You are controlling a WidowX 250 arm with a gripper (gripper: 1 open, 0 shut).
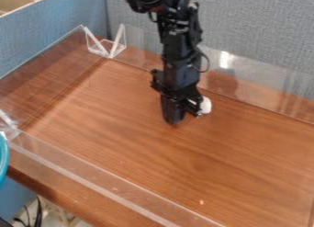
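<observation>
My black gripper [175,111] points down over the back middle of the wooden table [160,166]. It appears shut, its fingers close together. A white object [204,106] sits just behind and to the right of the fingers, mostly hidden by them; I cannot tell whether they touch it.
Clear plastic edging runs along the table's back and front left, with a clear plastic bracket [106,43] at the back left corner. A turquoise object [4,160] is cut off at the left edge. The front and right of the table are clear.
</observation>
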